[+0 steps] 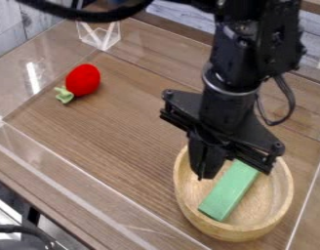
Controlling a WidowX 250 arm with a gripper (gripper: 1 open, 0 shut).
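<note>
My black gripper (218,146) hangs large at the centre right, shut, over a light wooden bowl (258,225); nothing shows between its fingers, though their tips are hard to make out. A green block (228,193) lies in the bowl just below the gripper, its upper part close to or behind the gripper's edge.
A red object (82,80) with a pale green top lies at the left. A clear plastic piece (100,31) stands at the back. The wooden table (110,146) is clear in the middle left. Cables and the table's edge are at the lower left.
</note>
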